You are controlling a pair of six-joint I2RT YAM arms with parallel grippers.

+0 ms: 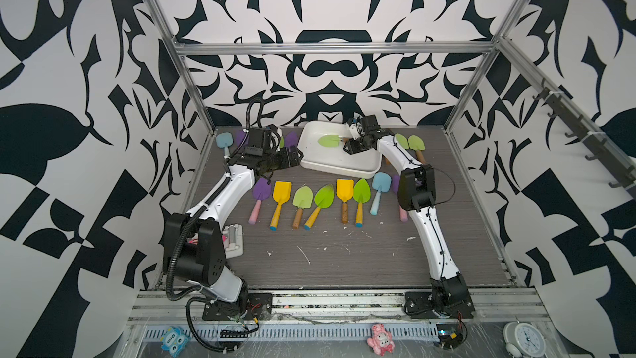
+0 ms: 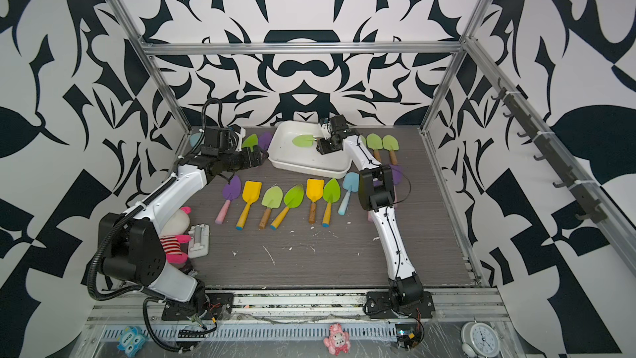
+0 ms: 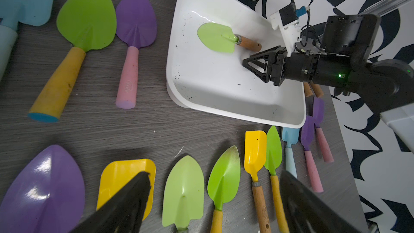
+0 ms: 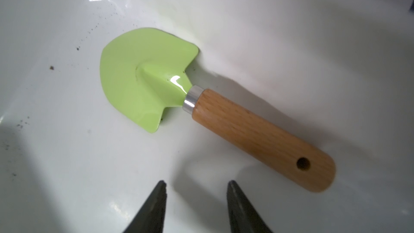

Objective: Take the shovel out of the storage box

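Observation:
A light-green shovel (image 4: 144,73) with a wooden handle (image 4: 258,138) lies flat in the white storage box (image 3: 202,103). Inside the box, just on the front side of that handle, is my right gripper. Its fingers (image 4: 151,211) stand a moderate gap apart with only the white floor between them; the handle is beyond the tips and clear of them. My left gripper is wide open left of the box, with no object held; shovels on the table show beyond its blurred fingers (image 3: 123,200).
Several more shovels lie on the table, such as a yellow one (image 1: 344,189) in the row before the box and a purple one (image 3: 138,17) left of it. The table's front part (image 1: 344,258) is mostly clear.

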